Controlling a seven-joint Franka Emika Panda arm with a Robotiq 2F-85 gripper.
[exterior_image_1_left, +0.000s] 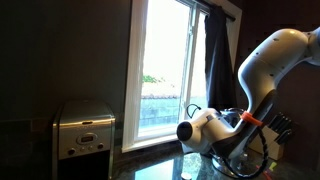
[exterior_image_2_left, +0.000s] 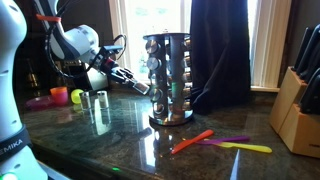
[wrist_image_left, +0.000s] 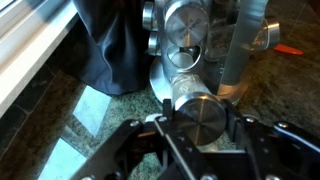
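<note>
A spice jar with a round metal lid (wrist_image_left: 200, 118) is clasped between the fingers of my gripper, lid toward the wrist camera. Just beyond it stands a spice rack (wrist_image_left: 232, 45) holding several more metal-lidded jars. From the second exterior view, the rack (exterior_image_2_left: 170, 80) is upright on the counter, and my gripper (exterior_image_2_left: 138, 82) reaches its left side from the left. Whether the held jar is still partly inside a rack slot, I cannot tell. The first exterior view largely hides the gripper behind the arm.
Right of the rack lie red (exterior_image_2_left: 193, 141), purple (exterior_image_2_left: 225, 139) and yellow (exterior_image_2_left: 246, 147) utensils. A knife block (exterior_image_2_left: 300, 115) stands at far right, a dark curtain (exterior_image_2_left: 222, 50) behind. Cups (exterior_image_2_left: 101, 99) sit at left. The front counter (exterior_image_2_left: 120, 145) is clear left of the utensils.
</note>
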